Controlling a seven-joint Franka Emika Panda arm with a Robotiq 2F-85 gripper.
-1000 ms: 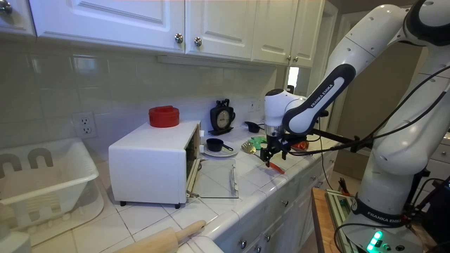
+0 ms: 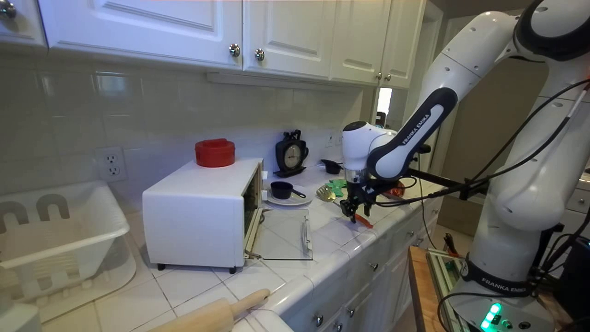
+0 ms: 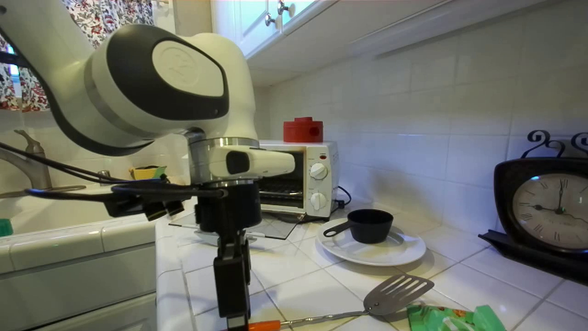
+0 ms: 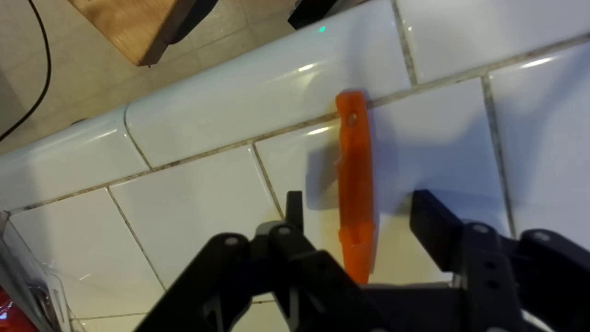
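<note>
A slotted spatula lies on the tiled counter, its grey metal head (image 3: 391,298) pointing to the wall side and its orange handle (image 4: 355,182) towards the counter's front edge. Over that handle hovers my gripper, its black fingers parted on either side with a gap to the orange plastic. Neither finger touches the handle in the wrist view. From outside, the gripper (image 2: 355,216) appears low, close above the tiles. The spatula's head is out of sight in the wrist view, and my gripper's body covers part of the handle.
A white toaster oven (image 2: 193,221) has its glass door (image 2: 285,235) lowered over the counter. A black measuring cup (image 3: 370,225) sits on a white plate (image 3: 353,256). Beside the spatula head lies a green packet (image 3: 457,319); a dark clock (image 3: 543,204) stands by the wall.
My arm has moved slightly left in the exterior view, and the gripper is a little lower over the orange handle. The spatula and the other objects have stayed put.
</note>
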